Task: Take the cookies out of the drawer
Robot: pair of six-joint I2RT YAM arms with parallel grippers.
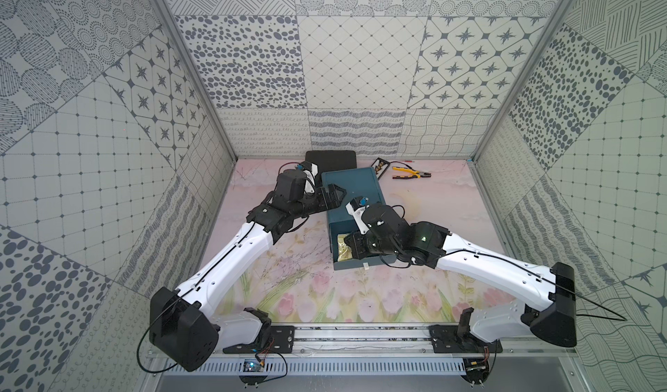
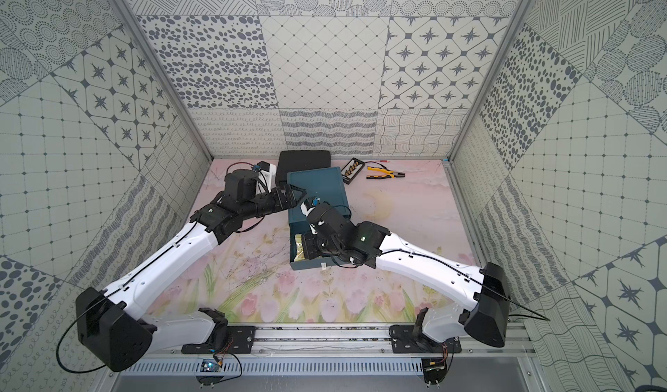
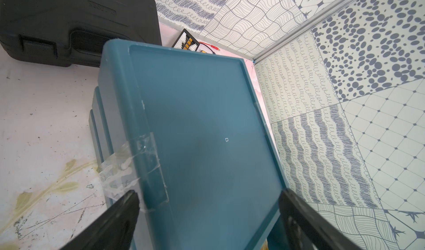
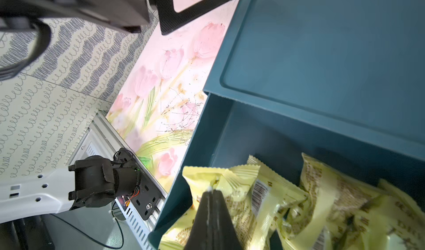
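Observation:
The blue-grey drawer [image 4: 389, 134] stands pulled out from its cabinet [image 3: 199, 103], with several yellow cookie packets [image 4: 323, 205] lying inside. Down in the drawer's near-left end, my right gripper has its fingers pressed together against the leftmost packet [image 4: 201, 179]; it is shut on that packet, whose crinkled top edge stands up behind the fingertips. The pinched part itself is hidden by the fingers. Above the cabinet's top, my left gripper stands open with nothing between its fingers. From overhead, the right arm covers much of the drawer.
Behind the cabinet sits a black case [image 3: 79, 24]. To its right are a small black tray [image 1: 380, 167] and yellow pliers [image 1: 411, 173]. Clear tape [image 3: 132, 174] is stuck on the cabinet's edge. The table [image 1: 430, 274] in front and to the right is free.

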